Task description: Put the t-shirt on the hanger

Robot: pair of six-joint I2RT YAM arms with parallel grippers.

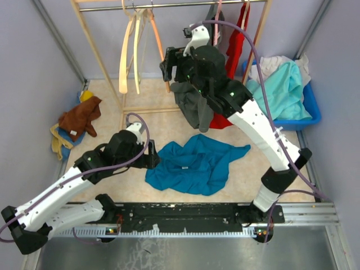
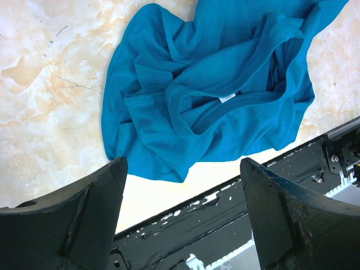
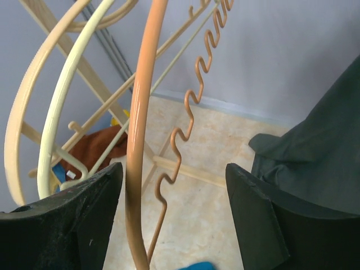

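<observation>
A teal t-shirt [image 1: 194,166] lies crumpled on the table, its neck opening and small white label [image 2: 227,98] facing up in the left wrist view. My left gripper [image 1: 154,154] is open above the shirt's left edge, its fingers [image 2: 95,208] apart and empty. An orange hanger [image 1: 159,42] hangs from the rack's rail. At the rack, my right gripper [image 1: 167,64] is open beside that hanger. In the right wrist view the orange hanger [image 3: 136,135] passes close to the left finger [image 3: 95,208], with a wavy bar behind it; nothing is gripped.
Pale hangers [image 1: 125,59] hang left of the orange one. A grey garment [image 1: 194,107] and a red one [image 1: 236,48] hang at the right. A blue bin [image 1: 306,115] of clothes stands far right; crumpled clothes [image 1: 79,118] lie in a loose heap at left.
</observation>
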